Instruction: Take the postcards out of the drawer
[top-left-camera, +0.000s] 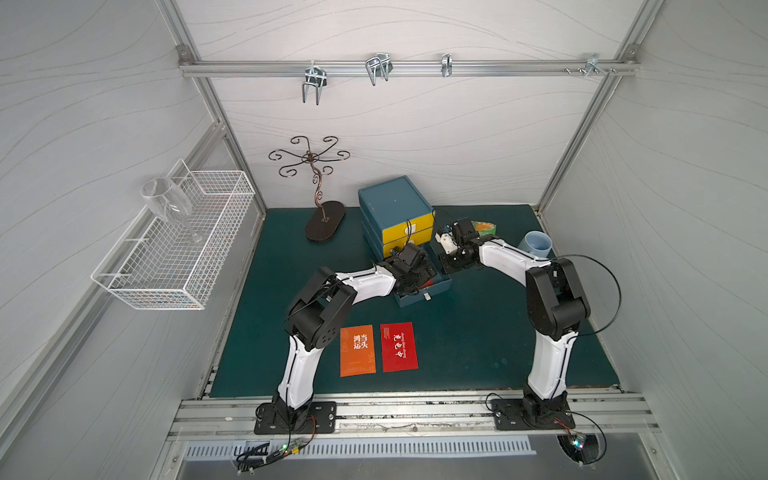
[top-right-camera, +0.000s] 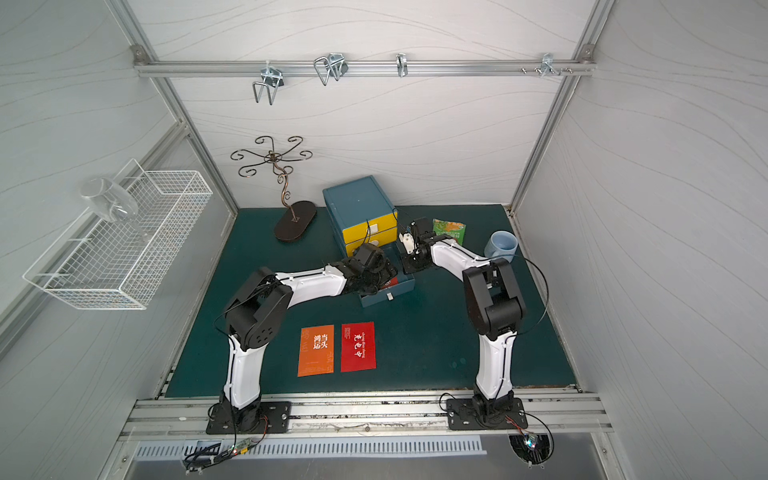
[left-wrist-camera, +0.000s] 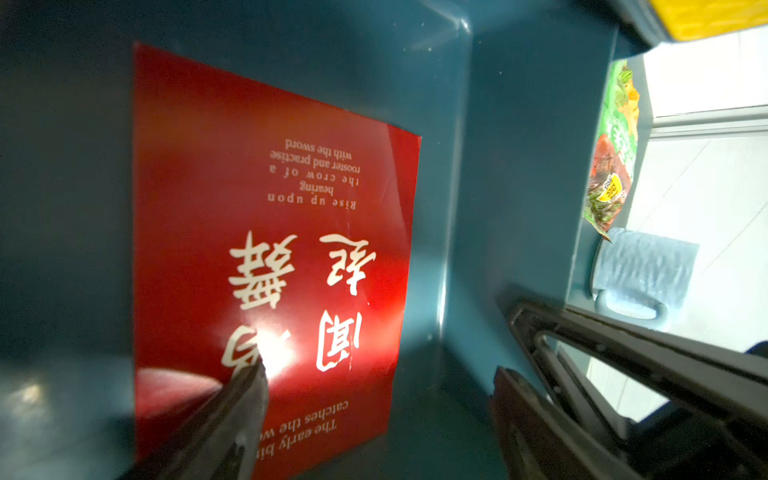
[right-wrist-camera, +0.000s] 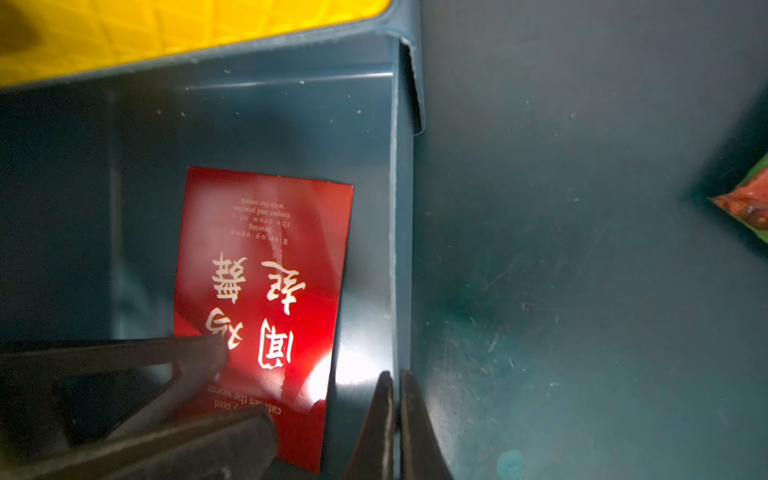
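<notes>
A red postcard with white lettering (left-wrist-camera: 320, 216) lies flat inside the open blue drawer (right-wrist-camera: 144, 128). My left gripper is open over the drawer, its fingers apart across the card's lower part, one of them overlapping the card in view. My right gripper is shut on the drawer's right side wall (right-wrist-camera: 404, 240), whose thin rim runs between its fingertips. Outside, an orange postcard (top-left-camera: 357, 350) and a red postcard (top-left-camera: 398, 347) rest side by side on the table in front of the drawer.
The blue cabinet with yellow drawer fronts (top-left-camera: 396, 204) stands behind. A snack bag (top-right-camera: 449, 230) and a light blue mug (top-right-camera: 501, 245) are at the right back. A brown metal stand (top-left-camera: 324, 220) is at the back left. The table's front right is clear.
</notes>
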